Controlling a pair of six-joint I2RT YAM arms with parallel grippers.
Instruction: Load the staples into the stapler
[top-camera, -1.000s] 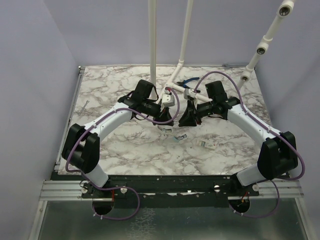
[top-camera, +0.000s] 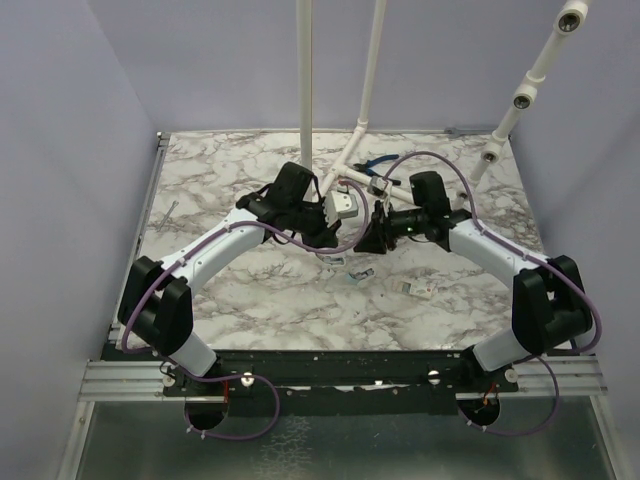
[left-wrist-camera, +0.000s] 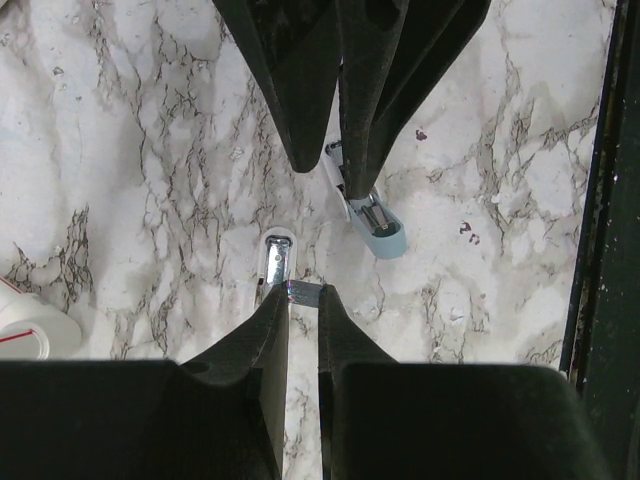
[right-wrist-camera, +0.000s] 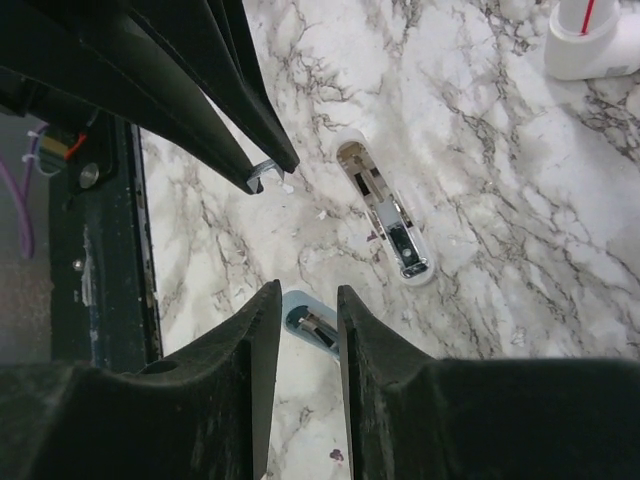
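A short silver staple strip (left-wrist-camera: 304, 292) is pinched between the fingertips of my left gripper, which is shut on it. The strip (right-wrist-camera: 268, 171) also shows in the right wrist view. Just beyond it lies a narrow white stapler part (left-wrist-camera: 278, 258) with a metal channel, partly covered by the left fingers. A light blue stapler part (left-wrist-camera: 385, 243) lies apart from it on the marble. My right gripper hovers over this blue part, its fingers part open, with nothing visible held. From above, the left gripper (top-camera: 326, 242) and right gripper (top-camera: 373, 245) face each other.
Small pale pieces (top-camera: 420, 290) lie on the table to the right. Blue-handled pliers (top-camera: 375, 161) and white pipes (top-camera: 350, 150) are at the back. The table's front half (top-camera: 270, 310) is mostly clear.
My left gripper has moved slightly, ending a little lower over the white part. The right arm has lowered slightly, its gripper staying near the blue part. The stapler parts look unmoved.
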